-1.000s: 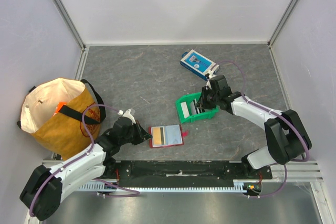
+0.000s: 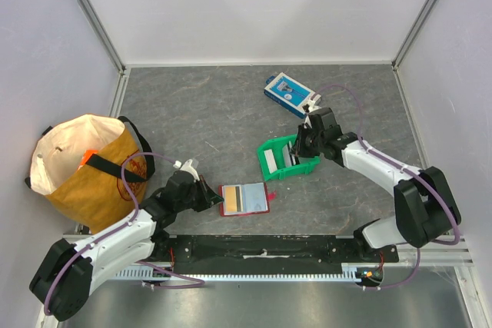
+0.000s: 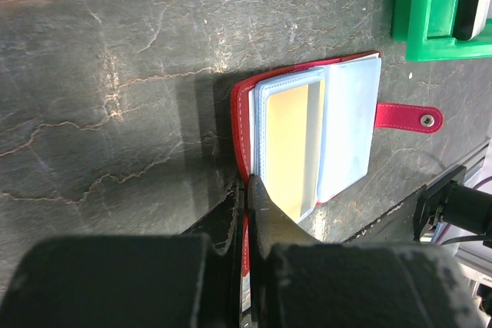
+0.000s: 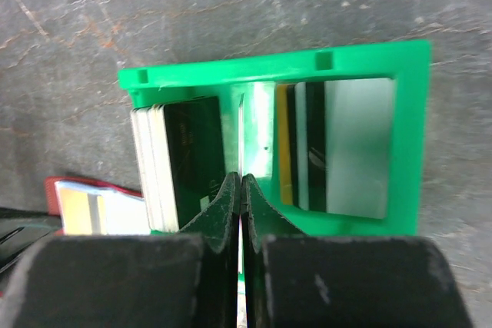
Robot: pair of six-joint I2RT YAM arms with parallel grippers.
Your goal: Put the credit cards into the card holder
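The open card holder (image 3: 350,128) lies flat, red outside, with clear pale-blue sleeves and a yellow card showing in its left sleeve. My left gripper is shut at its left edge, with the red cover running between the fingers. In the green tray (image 4: 415,144), light-edged dark cards (image 4: 192,159) lean at the left, and more cards (image 4: 357,147) stand at the right. Between these groups, above the tray, my right gripper is shut on a thin card, seen edge-on between its fingers. A thin pale upright line shows just beyond its tips; what it is cannot be told.
A blue-and-white box (image 2: 290,95) lies behind the tray. At the far left stands a yellow bag (image 2: 108,182) with black straps. Grey table (image 2: 192,105) is clear behind the holder and left of the tray.
My right gripper has shifted slightly. The left arm and card holder look unmoved.
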